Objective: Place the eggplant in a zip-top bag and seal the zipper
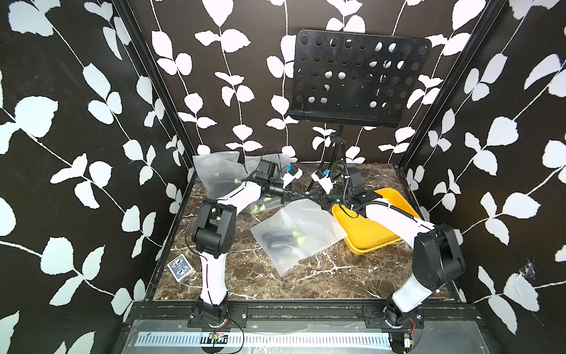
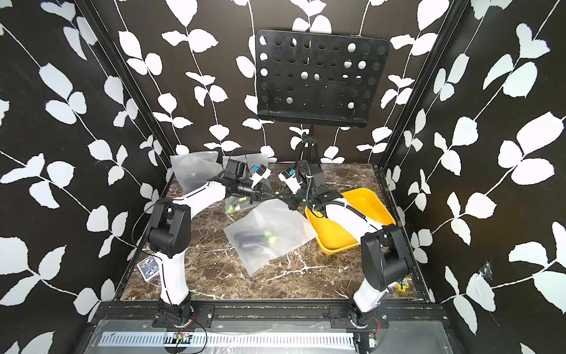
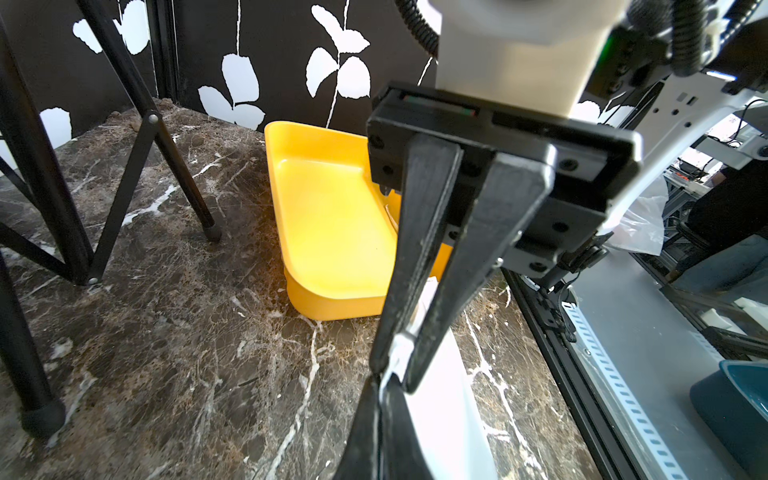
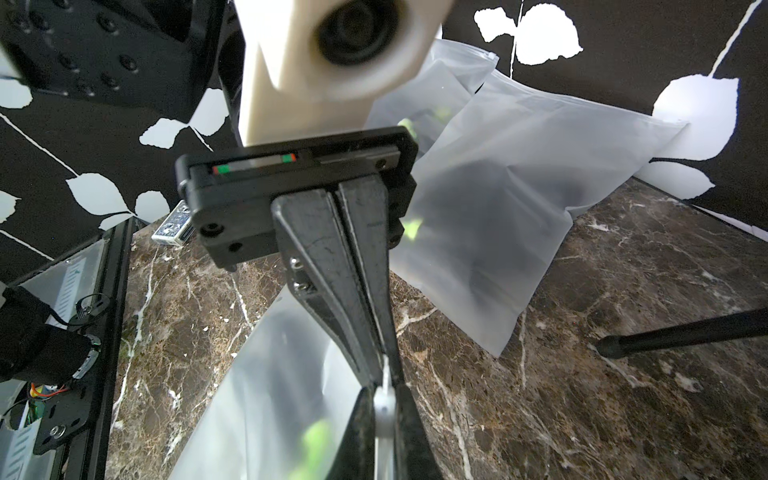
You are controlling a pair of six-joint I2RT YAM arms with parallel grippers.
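A frosted zip top bag (image 1: 297,233) hangs over the table's middle, a dark shape and green patches showing through it; whether that is the eggplant I cannot tell clearly. Both grippers meet at its upper edge. My left gripper is shut on the bag's zip edge, where a pale slider piece shows at the fingertips. My right gripper is shut on the same edge right beside it, the white strip between its fingers. More translucent bags (image 4: 520,184) lie at the back left.
A yellow tray (image 1: 371,230) sits at the right, a black music stand (image 1: 359,76) at the back, its legs (image 3: 96,208) on the table. A small patterned box (image 1: 179,268) lies at the front left. Marble table (image 1: 218,283) shows bare at the front.
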